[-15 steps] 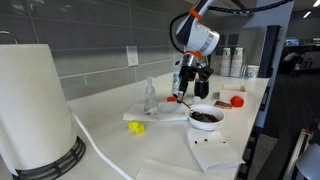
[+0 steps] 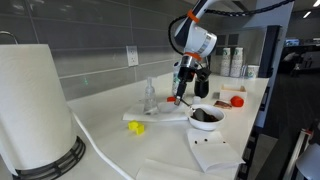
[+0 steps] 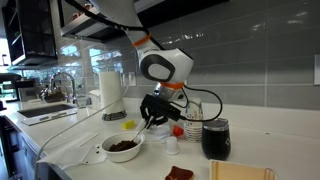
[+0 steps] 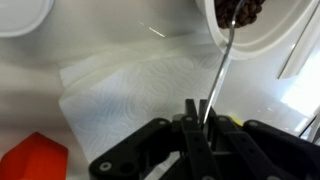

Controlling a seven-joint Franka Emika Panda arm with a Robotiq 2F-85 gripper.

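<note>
A metal utensil (image 4: 222, 72), seen in the wrist view, slants from between my fingertips up into a white bowl (image 4: 280, 45). The bowl holds dark brown bits (image 4: 247, 12). My gripper is at the utensil's near end, with fingers close on either side; whether they press on it cannot be made out. In exterior view 1, the gripper (image 2: 181, 99) hangs just to the left of the bowl (image 2: 206, 124). Exterior view 2 shows the utensil (image 3: 142, 131) leaning over the bowl rim (image 3: 122, 156).
White cloth (image 4: 135, 100) lies under the gripper. A red object (image 4: 35, 160) and a yellow one (image 2: 136, 127) are nearby. A clear bottle (image 2: 150, 98), a dark jar (image 3: 216, 138) and a wooden tray (image 3: 238, 171) stand around. Free counter lies at the front left.
The dark patch in the bowl now looks larger and nearer its right side. My gripper is in almost the same place beside the bowl.
</note>
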